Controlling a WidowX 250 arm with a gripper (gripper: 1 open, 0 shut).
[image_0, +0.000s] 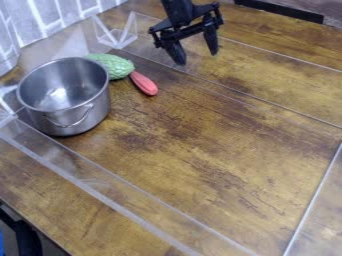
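Note:
My black gripper hangs at the top centre of the camera view, over the back of the wooden surface, with its fingers spread and nothing visible between them. Below and left of it lie a red elongated object and a green textured oblong object. A steel pot stands at the left, beside the green object.
The wooden surface is bare across the middle, right and front. Clear panels or strips run along the left and right edges. A dark edge borders the back right.

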